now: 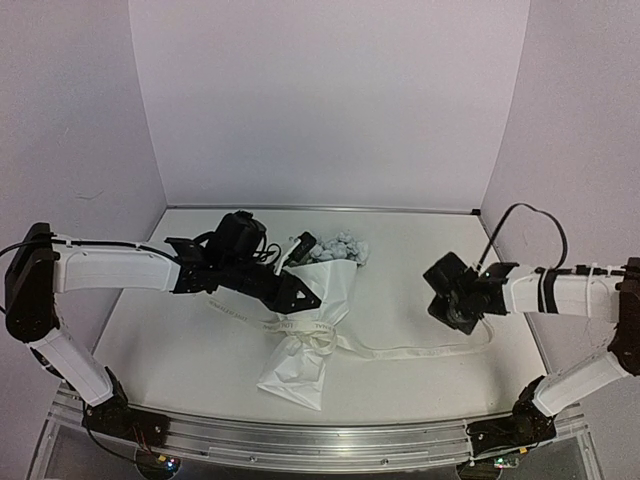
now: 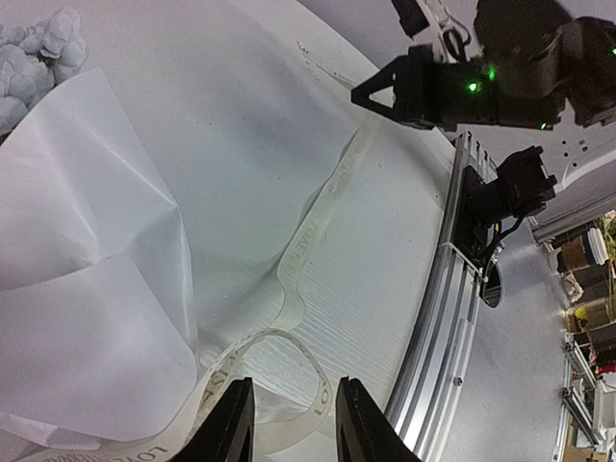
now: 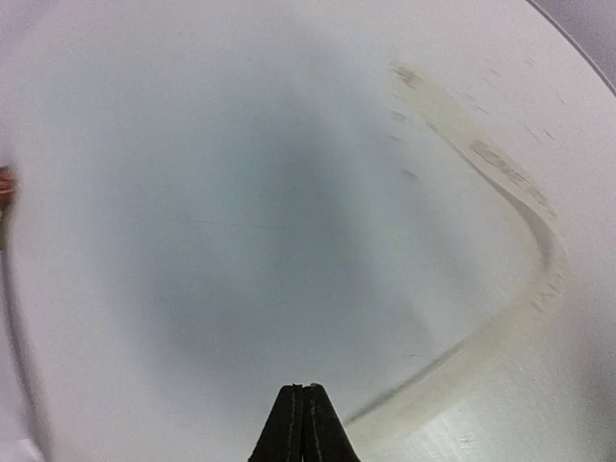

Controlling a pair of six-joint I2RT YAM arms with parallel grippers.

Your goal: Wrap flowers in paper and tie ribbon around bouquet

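Note:
The bouquet's white paper wrap (image 1: pixel 318 290) lies on the table, its pale blue flowers (image 1: pixel 345 247) at the far end. A cream printed ribbon (image 1: pixel 400 352) circles its narrow waist, one tail running left and the other right, curling upward at its right end. My left gripper is open over the waist; a ribbon loop (image 2: pixel 318 371) shows beyond its fingers, with nothing visibly held. At the table's right, my right gripper is shut above the ribbon tail (image 3: pixel 510 322). Nothing shows between its fingers, and the right wrist view is blurred.
Bare table (image 1: pixel 420 240) stretches behind the ribbon's right tail. A metal rail (image 1: pixel 300 440) runs along the front edge, and walls close the left, right and back. The left arm covers part of the bouquet from above.

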